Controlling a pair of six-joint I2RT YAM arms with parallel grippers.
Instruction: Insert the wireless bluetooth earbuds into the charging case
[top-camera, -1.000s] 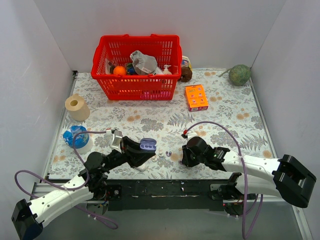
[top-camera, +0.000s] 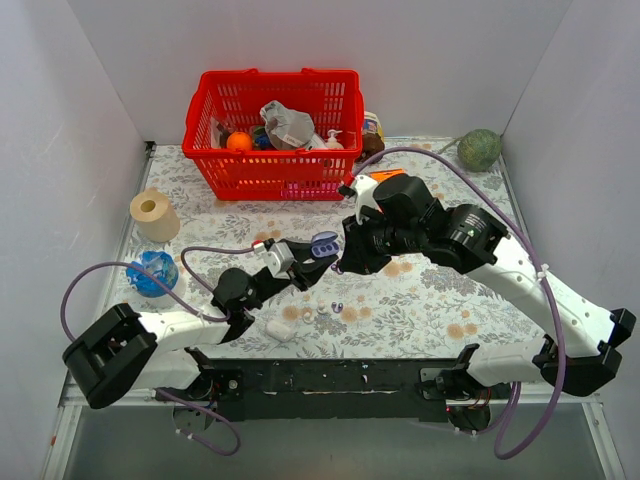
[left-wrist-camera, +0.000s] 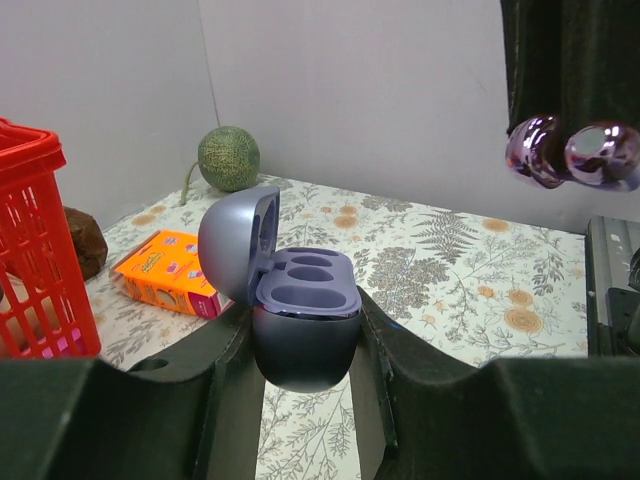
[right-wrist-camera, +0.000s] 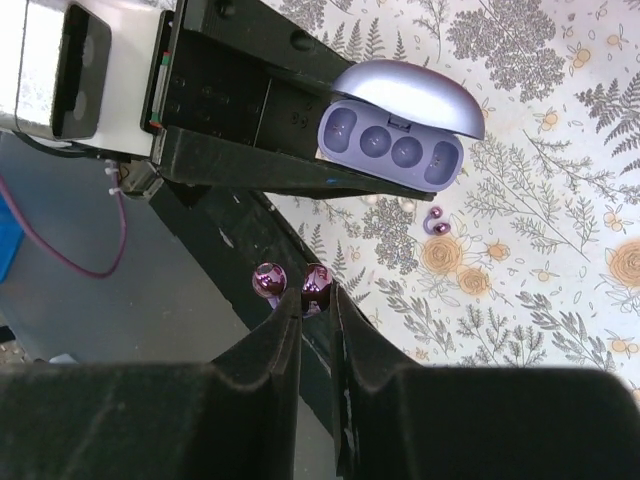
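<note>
The lavender charging case (left-wrist-camera: 305, 295), lid open, is pinched in my left gripper above the table. Its wells look empty in the right wrist view, where the case (right-wrist-camera: 390, 145) appears at the top. A shiny purple earbud (right-wrist-camera: 292, 285) sits between the fingertips of my right gripper, which is shut on it. That earbud (left-wrist-camera: 572, 152) shows at the upper right of the left wrist view, apart from the case and higher. Another earbud (right-wrist-camera: 437, 222) lies on the patterned tablecloth below the case.
Behind the arms stands a red basket (top-camera: 275, 175) holding several items. An orange box (left-wrist-camera: 172, 268), a green melon (top-camera: 480, 150), a paper roll (top-camera: 155, 215) and a blue-wrapped item (top-camera: 152, 273) are near the edges. Small white pieces (top-camera: 282, 330) lie at the front.
The right gripper has risen from the table with an earbud and moved left toward the case. My left gripper has carried the case toward the back and to the right, so the two are now close together.
</note>
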